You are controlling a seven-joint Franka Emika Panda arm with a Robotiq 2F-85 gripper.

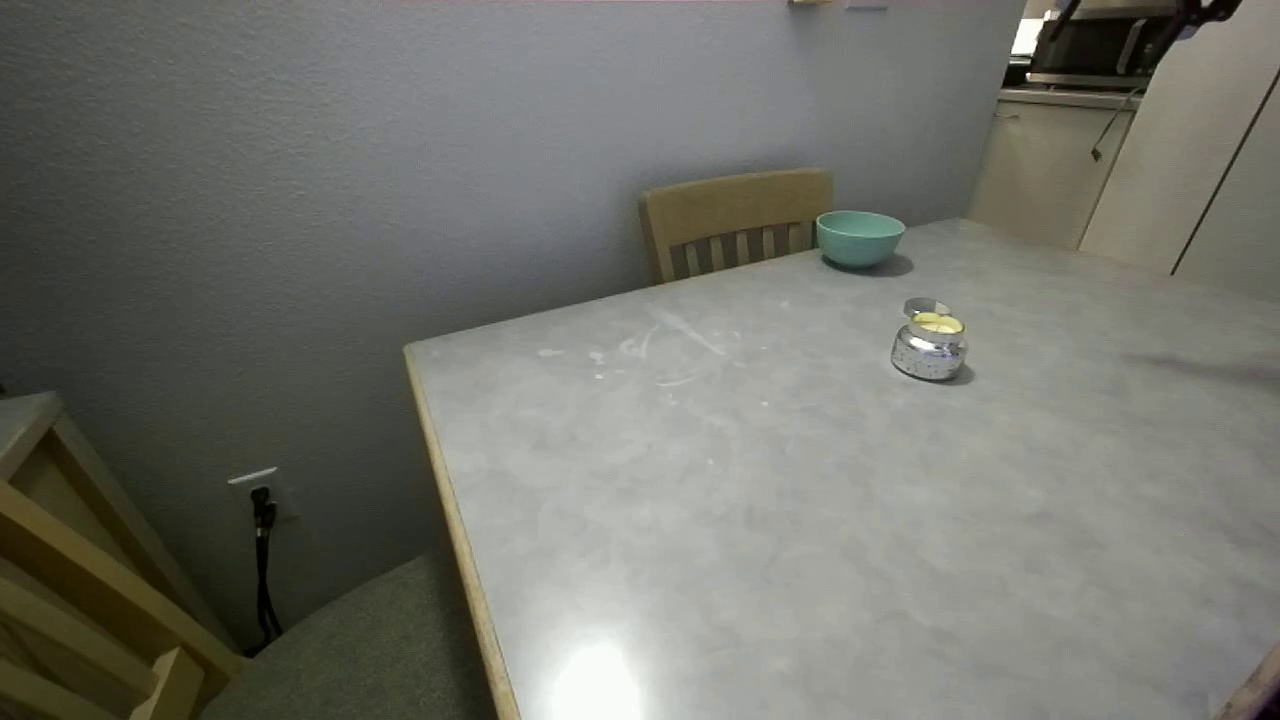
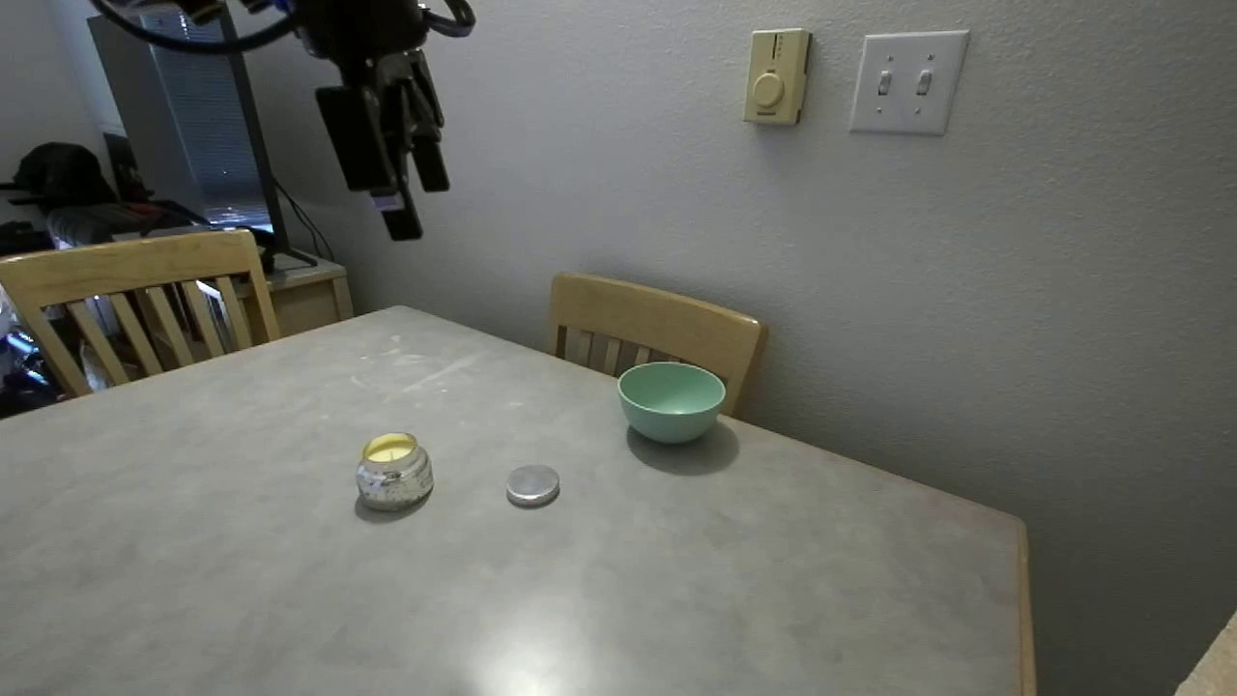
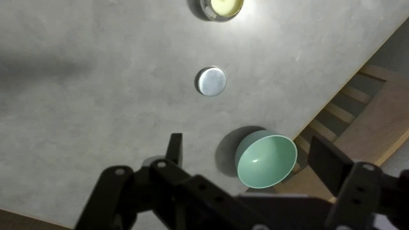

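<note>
On the grey table stands a silvery glass jar (image 2: 395,478) holding a yellow candle, its top uncovered. A round silver lid (image 2: 533,485) lies flat on the table between the jar and a mint-green bowl (image 2: 673,402). The bowl looks empty in the wrist view and sits by the table's edge. High above the table, my gripper (image 2: 417,215) points down in exterior view 2. In the wrist view its fingers (image 3: 175,149) are wide apart, with nothing held. The bowl (image 3: 267,159) shows in the gap between them, far below. The lid (image 3: 212,81) and part of the candle jar (image 3: 223,8) lie farther up that view.
A wooden chair (image 2: 655,315) stands against the table's edge behind the bowl, close to the wall. Another chair (image 2: 139,273) is at the far left. Much of the tabletop (image 1: 768,540) is bare.
</note>
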